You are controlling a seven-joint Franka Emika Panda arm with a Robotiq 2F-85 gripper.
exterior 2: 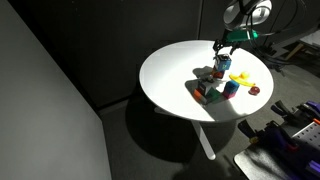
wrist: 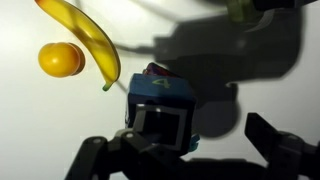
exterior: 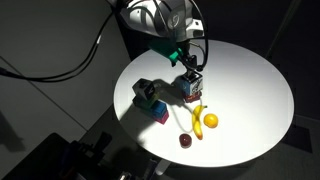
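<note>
My gripper is open, its two dark fingers spread at the lower left and right of the wrist view. A blue block (wrist: 162,87) marked with a 4, with a dark square on its side, lies between and just beyond them, nearer the left finger (wrist: 97,157). Something red peeks out from behind it. In exterior view 1 this blue block (exterior: 192,86) appears stacked on a red one, right below the gripper. Whether the fingers touch it cannot be told. Exterior view 2 shows the same stack (exterior 2: 222,63) under the arm.
A banana (exterior: 197,122), an orange (exterior: 210,120) and a dark red round object (exterior: 185,141) lie toward the front of the round white table (exterior: 250,90). More colored blocks (exterior: 155,112) cluster at left. The table's right side is clear.
</note>
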